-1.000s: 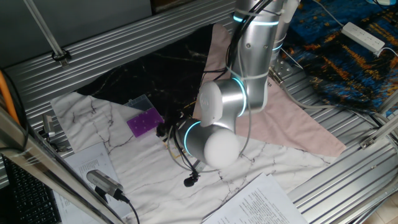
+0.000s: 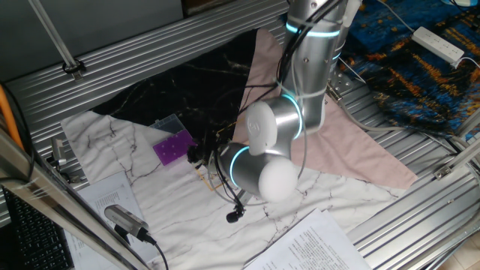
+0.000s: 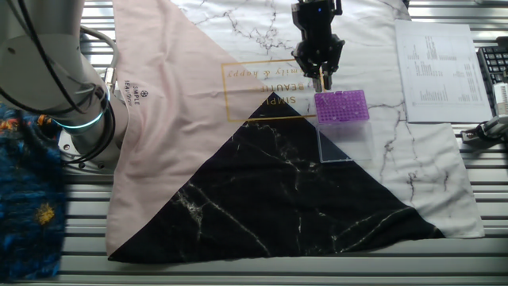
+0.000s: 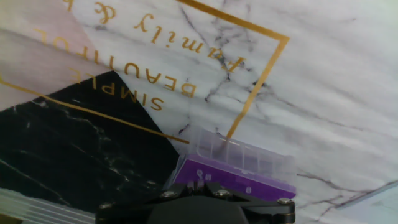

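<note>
A flat box with a purple grid insert point(image 3: 343, 106) and a clear lid folded open point(image 3: 346, 143) lies on the cloth, across the edge between its black and white marble parts. My gripper point(image 3: 321, 83) points down at the purple part's edge, near one corner. In the wrist view the gripper sits at the bottom with its fingertips close together, and it looks shut. Behind them show the purple insert point(image 4: 233, 180) and a clear compartment strip point(image 4: 242, 155). Whether the fingertips touch the box, or have anything thin between them, is hidden.
The cloth point(image 3: 182, 119) is slightly wrinkled, with wide clear areas around the box. Printed sheets point(image 3: 444, 71) lie beyond it, near a keyboard point(image 2: 34, 229). A camera on a post point(image 2: 126, 221) and a paper stack point(image 2: 311, 244) stand near the front.
The arm's wrist has shifted slightly over the last second, and the gripper has moved a little near the box edge. The box lies in the same place.
</note>
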